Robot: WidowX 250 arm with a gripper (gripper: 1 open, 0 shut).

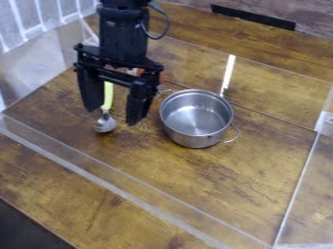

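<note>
My black gripper (113, 97) hangs over the left-middle of the wooden table, its fingers apart and empty. Beneath and behind it lies a spoon (105, 122) with a pale yellow-green handle, partly hidden by the gripper. To the right stands a steel pot (196, 119) with wire handles, empty inside. A small reddish object behind the gripper is mostly hidden.
Clear plastic walls border the wooden table (117, 175) at the left, front and right. The front and right of the tabletop are otherwise bare. A white strip stands upright behind the pot.
</note>
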